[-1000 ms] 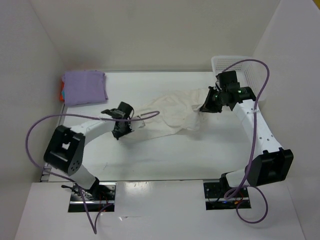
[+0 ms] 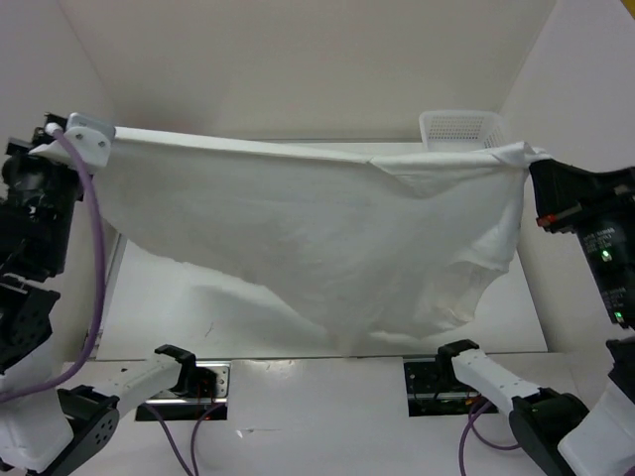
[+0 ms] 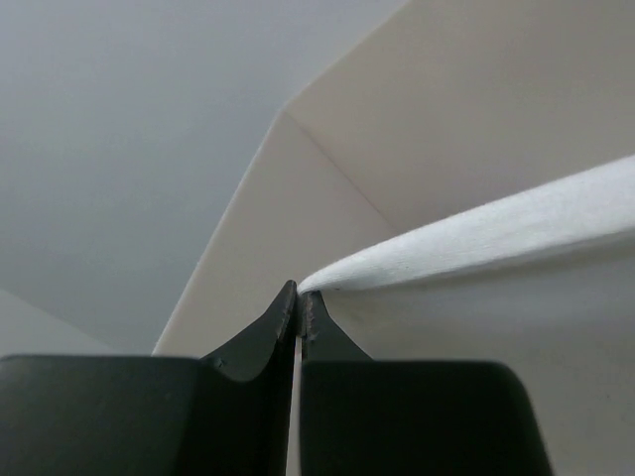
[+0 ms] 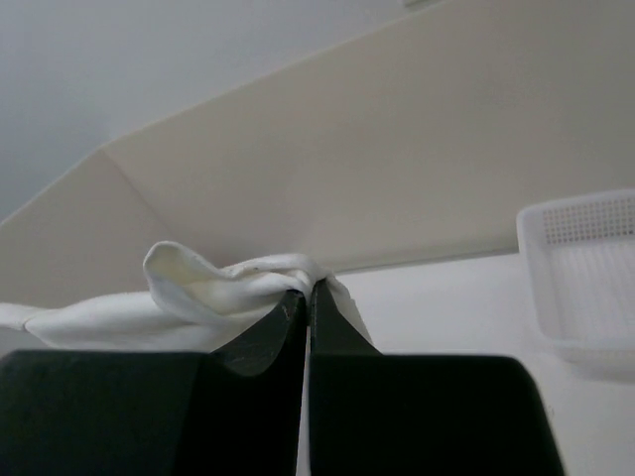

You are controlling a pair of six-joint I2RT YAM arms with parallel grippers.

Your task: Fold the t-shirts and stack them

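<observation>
A white t shirt (image 2: 317, 238) is stretched in the air between my two grippers, its top edge nearly straight and its lower part hanging loose over the table. My left gripper is shut on one corner of the cloth, which runs off to the right from the fingertips. At the other end, my right gripper is shut on a bunched corner with a small loop of fabric beside it. In the top view the shirt hides much of the table and whatever lies at the back left.
A white plastic basket (image 2: 461, 129) stands at the back right of the white table. Below the shirt, the front of the table is bare. Walls close in the back and both sides.
Both arms have risen and spread apart, lifting the shirt off the table and pulling it wide. It now covers the spot where the folded purple shirt showed earlier.
</observation>
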